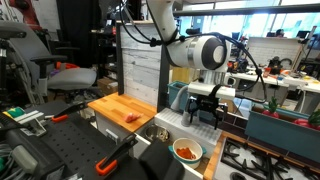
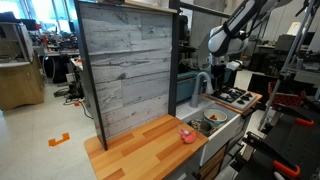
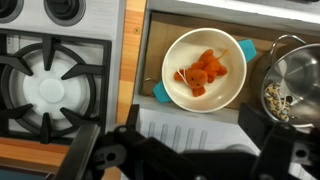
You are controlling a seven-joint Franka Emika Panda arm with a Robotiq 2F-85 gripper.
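Observation:
A white bowl [image 3: 181, 82] with teal handles holds an orange object [image 3: 202, 72], possibly a soft toy or food piece. In exterior view 1 the same bowl [image 1: 187, 156] rests at the front of the sink area. My gripper is open, its two dark fingers wide apart with nothing between them. It hangs above the sink, and exterior view 1 places the gripper [image 1: 205, 116] behind and above the bowl. A metal pot [image 3: 256, 88] with small pale bits inside sits beside the bowl.
A gas stove [image 1: 245, 160] lies to the right of the bowl. The faucet [image 1: 185, 98] rises close to the arm. A small pink object [image 2: 186, 133] lies on the wooden counter [image 2: 145, 145], which is otherwise largely clear.

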